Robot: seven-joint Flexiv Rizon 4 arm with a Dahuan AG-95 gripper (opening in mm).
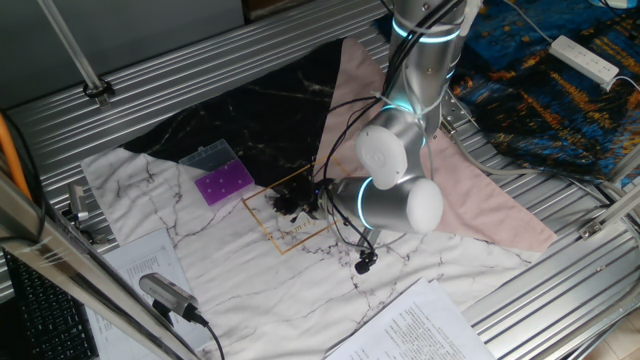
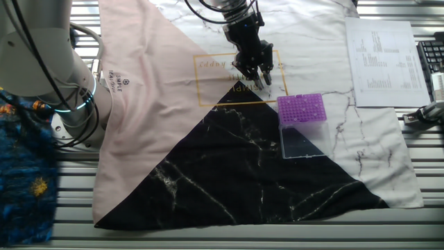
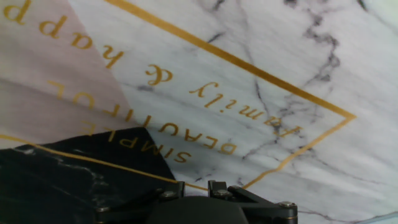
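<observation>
My black gripper (image 2: 263,83) hangs over the gold-framed lettering on the cloth, pointing down. In the wrist view its two fingertips (image 3: 215,186) stand a small gap apart, with only cloth visible between them. A purple rack (image 2: 302,109) with a grid of small holes lies on the cloth beside the gripper, apart from it. Joined along the rack's edge is a clear, see-through lid or tray (image 2: 305,142), lying on the black part of the cloth. Neither of these shows in the wrist view, save perhaps a pale edge at the lower right corner.
The marble, black and pink cloth (image 1: 190,240) covers most of the table, with open room around the rack. Printed sheets (image 1: 415,325) lie at the near edge. A camera on a stand (image 1: 170,295) and a keyboard (image 1: 45,305) are at the left.
</observation>
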